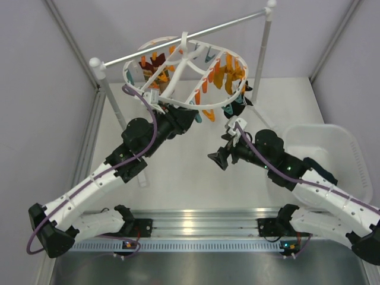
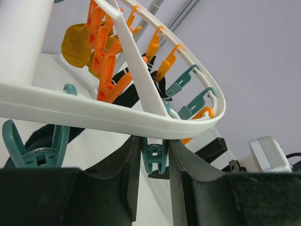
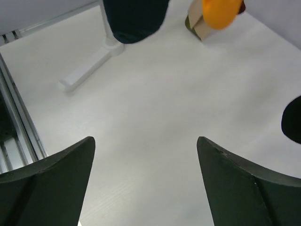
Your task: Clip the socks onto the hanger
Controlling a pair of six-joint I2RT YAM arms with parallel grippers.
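The white round hanger (image 1: 205, 107) hangs from its frame with orange and teal clips around it. At its front rim, my left gripper (image 1: 189, 116) is shut on a small teal clip (image 2: 155, 156). My right gripper (image 1: 221, 157) stands below and to the right of the rim, its fingers (image 3: 237, 176) apart and nothing between them. A mustard sock (image 1: 228, 73) and a dark red and brown sock (image 1: 153, 66) hang from the hanger. Dark navy cloth (image 3: 135, 19) hangs at the top of the right wrist view; its upper end is out of sight.
At the right, a white bin (image 1: 347, 151) holds one dark sock (image 1: 319, 169). The hanger's frame posts (image 1: 262, 56) rise at both sides. White table surface (image 1: 184, 178) lies bare below the hanger.
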